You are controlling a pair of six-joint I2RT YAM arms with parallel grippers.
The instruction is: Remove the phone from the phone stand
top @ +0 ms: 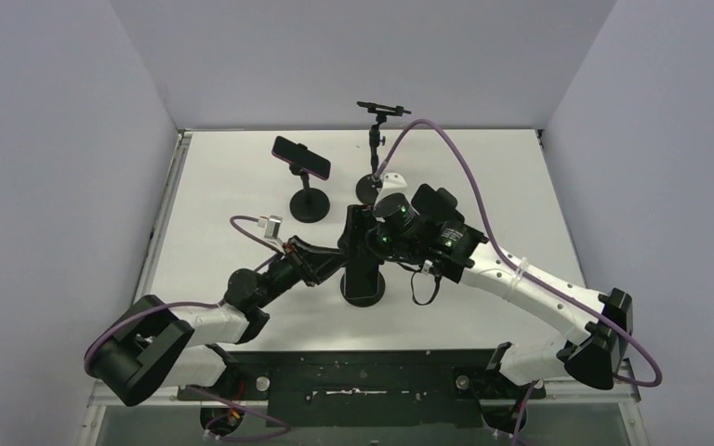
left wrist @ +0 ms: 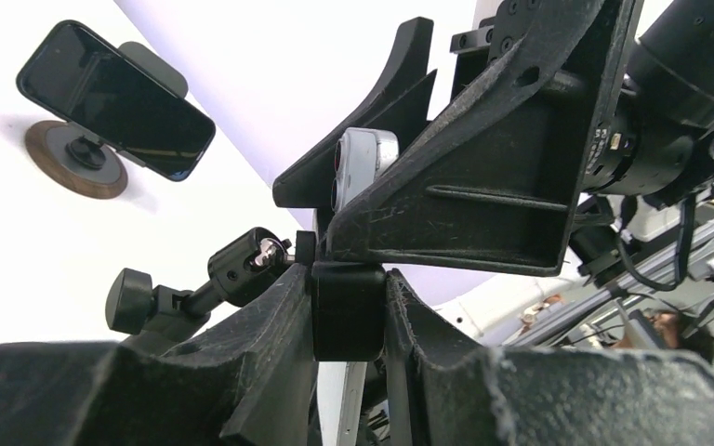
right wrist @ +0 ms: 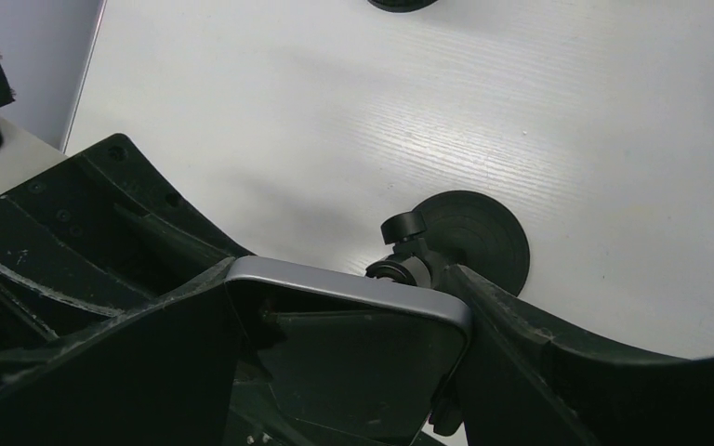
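A dark phone (top: pixel 362 274) stands upright on its round-based stand (top: pixel 365 302) at front centre in the top view. My left gripper (top: pixel 335 255) is at its left side; in the left wrist view its fingers close on a narrow black block at the phone's edge, likely part of the holder. My right gripper (top: pixel 372 232) reaches from the right over the top of the phone; in the right wrist view its fingers are on either side of the phone's silver-rimmed end (right wrist: pixel 349 288).
A stand with a tilted phone (top: pixel 300 156) is at back left, another stand (top: pixel 383 110) at back centre. The table's right side (top: pixel 214 186) is clear. Both arms crowd the middle.
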